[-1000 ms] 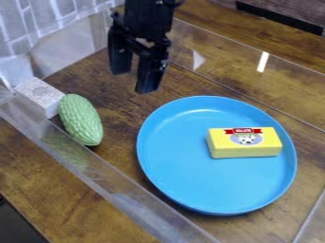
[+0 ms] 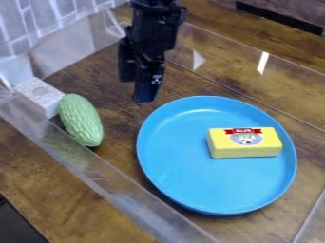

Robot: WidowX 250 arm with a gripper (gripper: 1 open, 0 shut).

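Observation:
The black gripper [image 2: 143, 78] hangs at the upper middle, above the wooden surface, behind the blue plate and to the right of the green vegetable. It appears open with nothing held; its fingers are dark and partly hard to make out. A yellow box [image 2: 244, 142] with a red label lies on the right part of the blue plate [image 2: 178, 180]. The pale green, ridged vegetable [image 2: 80, 120] lies left of the plate.
A white speckled block [image 2: 38, 96] sits at the far left beside the vegetable. Clear plastic walls run along the left and across the back. Bare wood [image 2: 241, 85] lies behind the plate.
The gripper has shifted and turned slightly, its fingers now appearing a little lower and nearer the middle. The plate, box, vegetable and block are unchanged.

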